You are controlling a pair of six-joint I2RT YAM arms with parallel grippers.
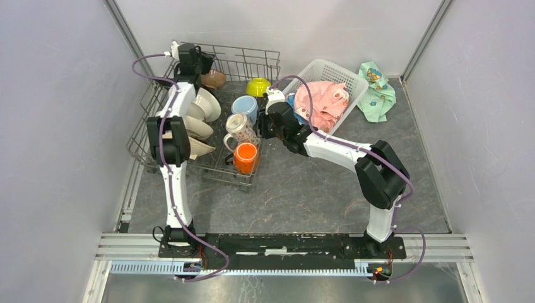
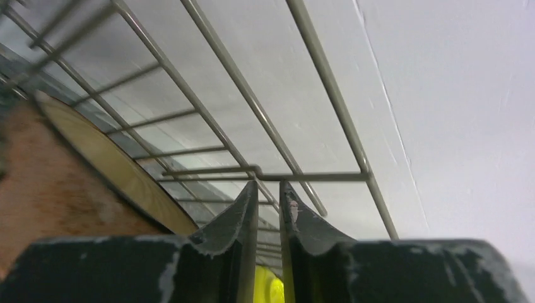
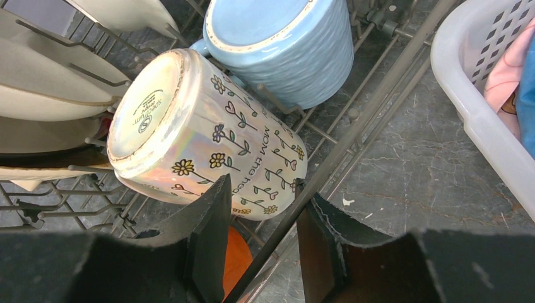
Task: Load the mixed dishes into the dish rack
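At the back left of the dish rack (image 1: 246, 53), my left gripper is shut beside a brown bowl (image 1: 213, 79); what lies between its fingertips does not show clearly. A yellow bowl (image 1: 258, 87) sits to its right; cream plates and bowls (image 1: 197, 126) stand along the left. A blue mug (image 3: 277, 57), a flowered mug (image 3: 214, 132) and an orange mug (image 1: 245, 160) lie upside down on the right. My right gripper stands at the rack's right rail beside the flowered mug, part open with the rail showing between its fingers.
A white basket (image 1: 350, 107) with pink and blue cloths adjoins the rack's right side, and a green cloth (image 1: 378, 104) lies beyond it. The front right of the counter is clear. Walls close in behind and at both sides.
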